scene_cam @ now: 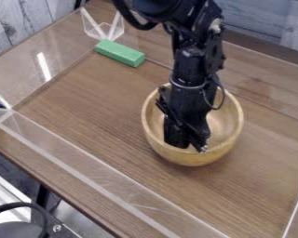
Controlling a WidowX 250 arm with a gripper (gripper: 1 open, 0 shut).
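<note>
The black gripper (186, 130) is lowered into a round tan wooden bowl (215, 152) right of the table's middle. Its fingertips are down inside the bowl, partly hidden by the rim and the gripper body, and it looks shut; I cannot see anything held between them.
A green block (119, 52) lies at the back left, with a clear plastic container (100, 24) behind it. The wooden table (83, 116) is bare to the left and right of the bowl. Clear strips run along its front left, and a cable is at the lower left corner.
</note>
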